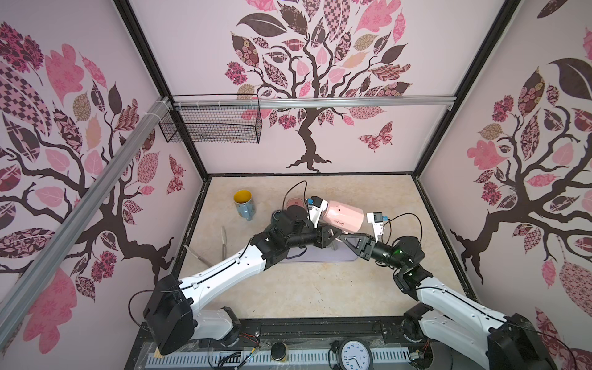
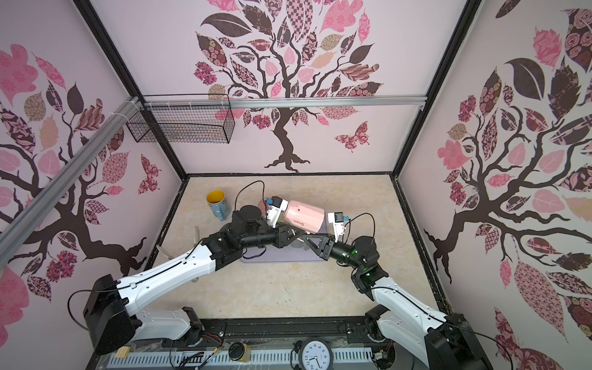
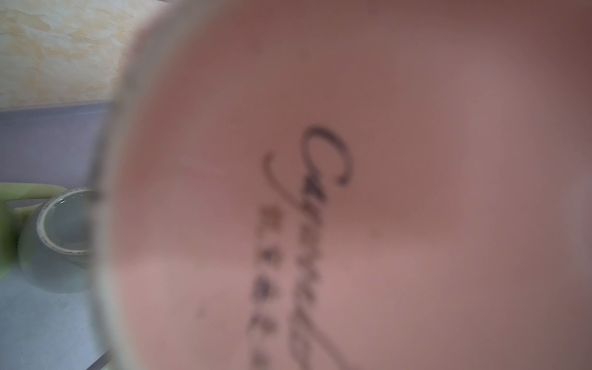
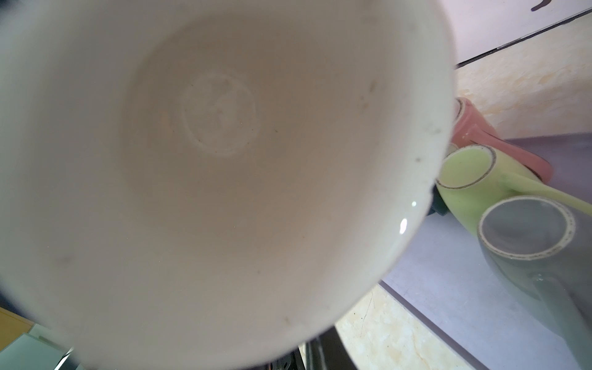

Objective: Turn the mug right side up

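Note:
The pink mug (image 1: 343, 216) is held up off the table, lying sideways with a slight tilt. Its base (image 3: 370, 185) fills the left wrist view, while its white inside and open mouth face the right wrist camera. My left gripper (image 1: 335, 233) is shut on it at its lower near side, coming from the left. From the right, my right gripper (image 1: 349, 240) is shut there too, its fingertips close to the left ones. The mug's handle is hidden behind the fingers in the top views, and neither wrist view shows the grip itself.
Under the mug lies a lilac tray (image 1: 326, 256) with upside-down mugs: a grey one (image 4: 527, 228), a green one (image 4: 471, 167) and another pink one (image 4: 473, 126). A blue mug (image 1: 244, 207) with yellow inside stands upright at the back left. The table's front and right are clear.

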